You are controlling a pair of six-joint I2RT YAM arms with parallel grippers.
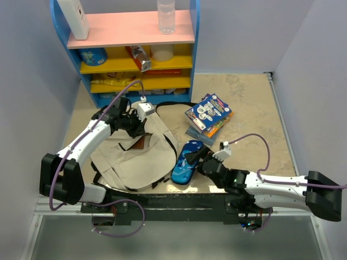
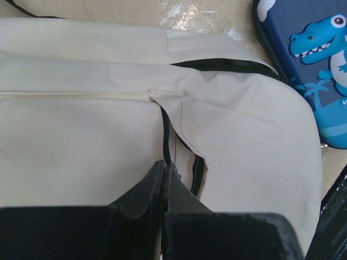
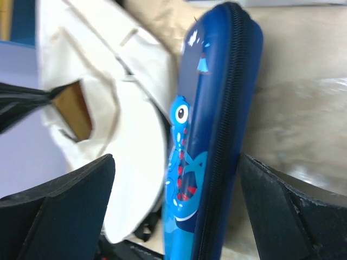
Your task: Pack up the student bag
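A cream bag lies at the left, its opening showing a brown inside. My left gripper is shut on the black-trimmed edge of that opening, its tips closed together. Just right of the bag is a blue dinosaur case with a black zipper side. My right gripper stands open astride the case, which is tilted so that its zipper side faces the camera. The right finger is against or very near the zipper side; a gap separates the left finger from the case.
Several books are stacked behind the case. A blue shelf unit with yellow boards stands at the back, with bottles and packets on it. The floor at the right is clear.
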